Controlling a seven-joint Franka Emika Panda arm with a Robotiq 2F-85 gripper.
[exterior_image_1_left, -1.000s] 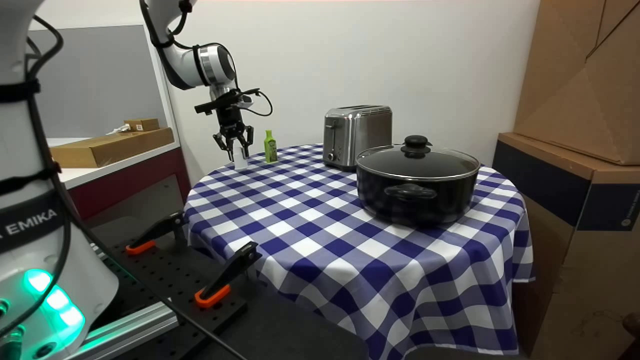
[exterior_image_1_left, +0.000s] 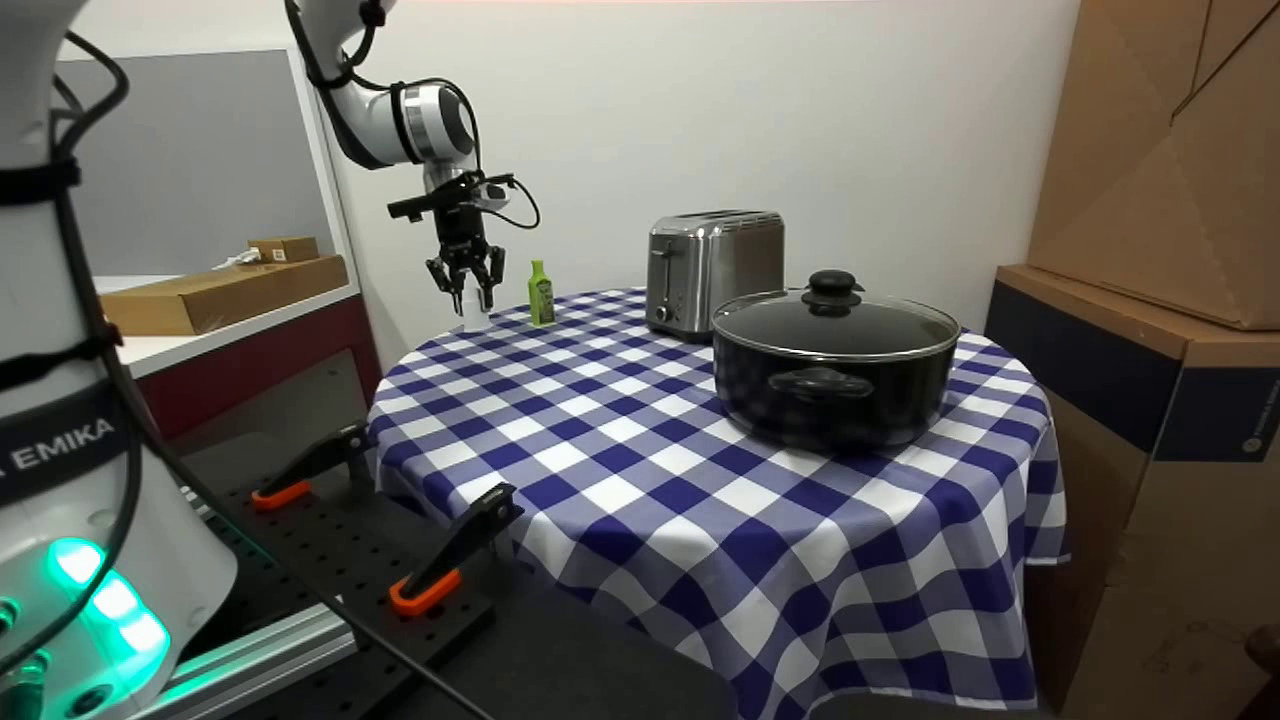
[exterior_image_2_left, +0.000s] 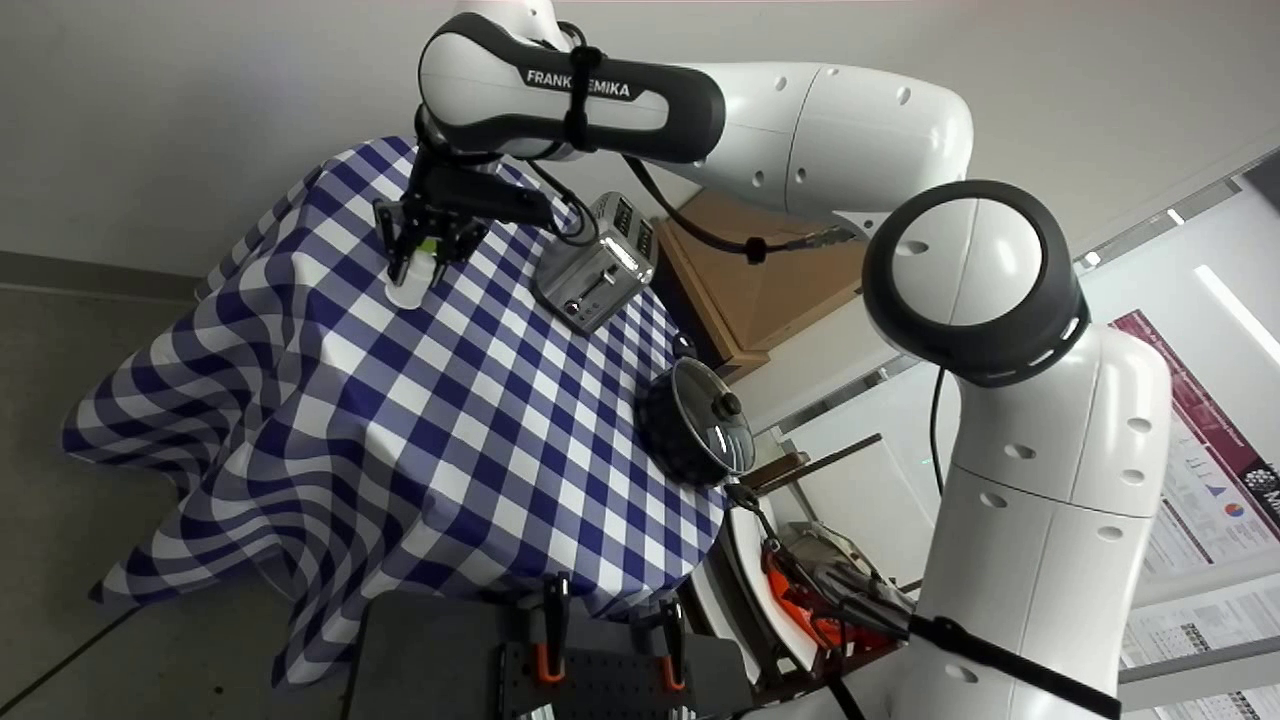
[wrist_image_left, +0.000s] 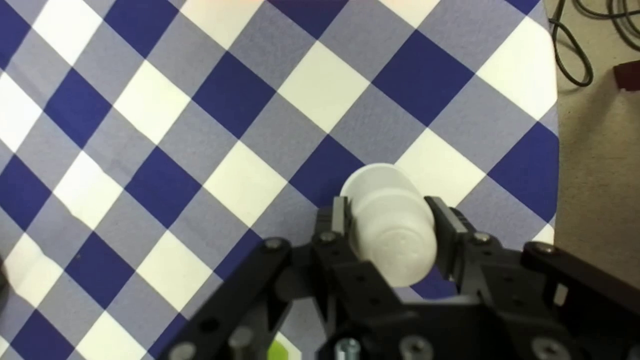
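A white bottle (wrist_image_left: 393, 231) with a rounded cap stands between the fingers of my gripper, which is shut on it from both sides. From the first exterior view, my gripper (exterior_image_1_left: 468, 288) points down at the table's far left part, the white bottle (exterior_image_1_left: 475, 314) showing below the fingers. In the second exterior view the white bottle (exterior_image_2_left: 410, 286) sits under the gripper (exterior_image_2_left: 420, 246) over the checkered cloth. Whether its base touches the cloth is hard to tell.
A green bottle (exterior_image_1_left: 541, 295) stands close to the right of my gripper. Farther right are a steel toaster (exterior_image_1_left: 716, 271) and a lidded black pot (exterior_image_1_left: 834, 372). The middle of the checkered tablecloth (exterior_image_1_left: 600, 396) is clear. The table edge lies near the gripper.
My gripper and the white bottle have shifted slightly left and a little upward in the first exterior view. The green bottle, toaster and pot stay in place.
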